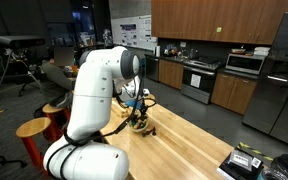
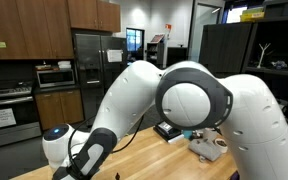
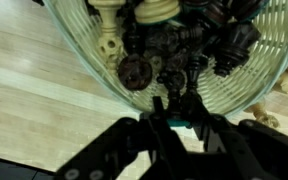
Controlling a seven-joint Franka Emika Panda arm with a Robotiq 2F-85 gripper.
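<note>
A round woven basket [image 3: 84, 45] fills the upper part of the wrist view, with dark and light chess pieces heaped inside. Over its near rim reaches my gripper, shut on what looks like a dark chess piece [image 3: 191, 78]; the exact grip is hard to make out among the other dark pieces. A light chess piece [image 3: 111, 38] lies at the basket's left side. In exterior view 1 the basket [image 1: 140, 124] stands on the table beneath the gripper, small and partly covered. Exterior view 2 has the gripper's end cut off by the lower edge.
Loose light pieces [image 3: 266, 117] lie outside the basket on the right. A small dark object [image 1: 153, 132] is on the wooden table [image 1: 189, 150] beside the basket. Free tabletop stretches to the right, up to a black box [image 1: 241, 163]. Red stools [image 1: 32, 128] stand left of the table.
</note>
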